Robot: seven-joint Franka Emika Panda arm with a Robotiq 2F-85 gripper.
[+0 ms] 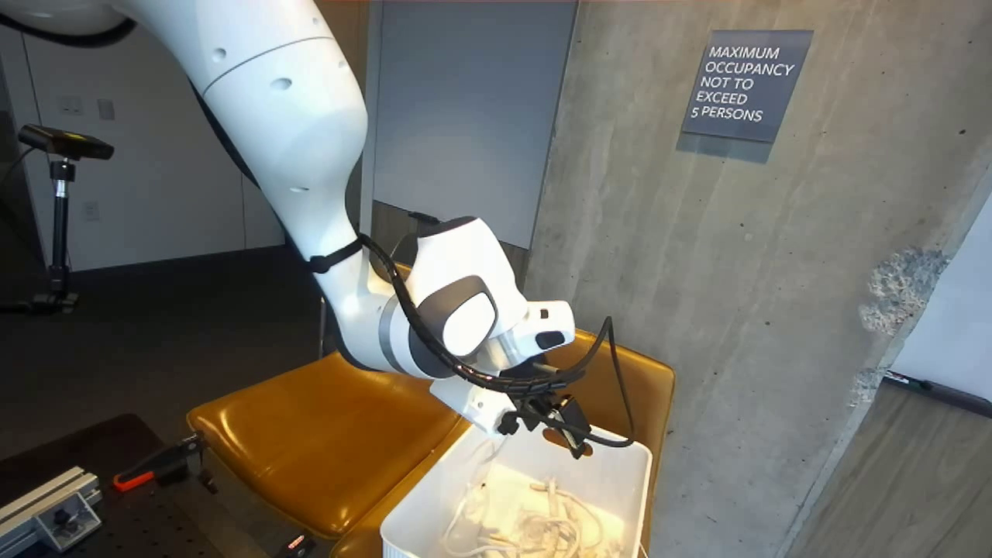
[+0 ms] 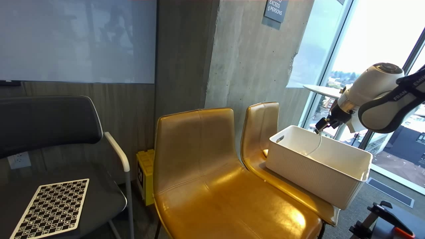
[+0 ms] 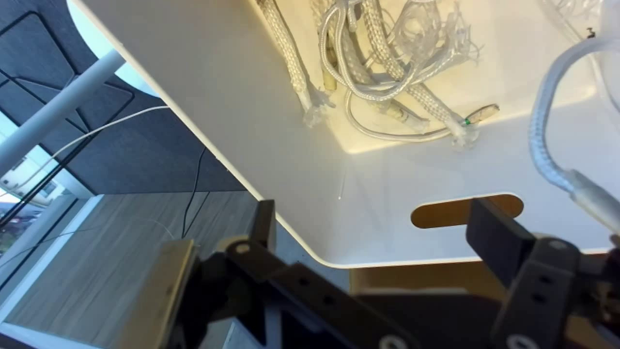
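My gripper is open, its dark fingers (image 3: 501, 241) wide apart with nothing between them. It is tilted over the slotted end wall of a white bin (image 1: 406, 521). From the side, the gripper (image 2: 321, 126) shows above the bin's back rim. A pale braided cable (image 3: 543, 125) runs up from the bin to a sleeved end outside the right finger; whether it touches or is caught there is hidden. The same cable (image 2: 319, 142) hangs below the gripper into the bin. Tangled white cords (image 3: 401, 64) with frayed ends lie on the bin floor.
The bin rests on a tan chair (image 2: 261, 131), with another tan chair (image 2: 191, 147) beside it. A concrete wall (image 1: 744, 325) stands close behind. At the front left is a dark table with a clamp (image 1: 158, 465). Windows (image 2: 378, 39) are beyond the arm.
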